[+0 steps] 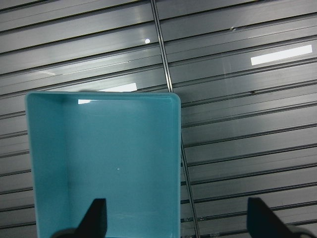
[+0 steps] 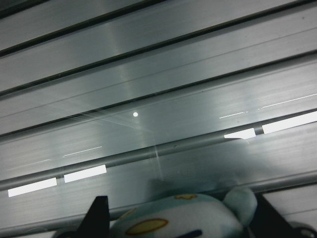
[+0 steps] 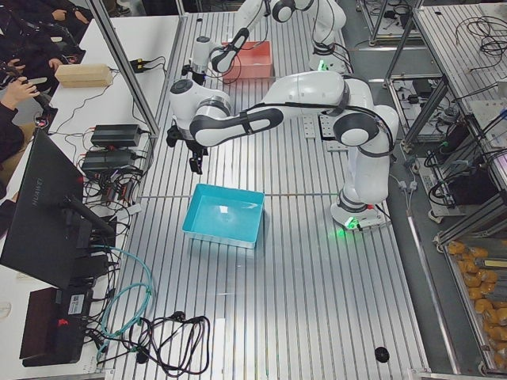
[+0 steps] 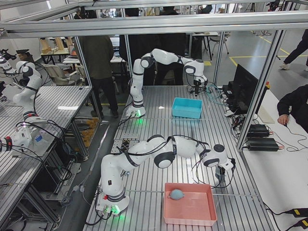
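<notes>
My left gripper (image 3: 196,165) is open and empty, above the edge of the blue bin (image 3: 223,214) (image 1: 119,163). My right gripper (image 4: 220,175) is open around a pale blue soft toy (image 2: 173,223) with yellow patches, just beyond the pink bin (image 4: 189,220) on the side toward the middle of the table. A grey-blue round object (image 4: 176,194) lies inside the pink bin. The blue bin looks empty.
A monitor (image 3: 43,206), black boxes and cables line one side of the slatted table (image 3: 293,293). The table between the two bins is largely clear. People stand or sit around the rig.
</notes>
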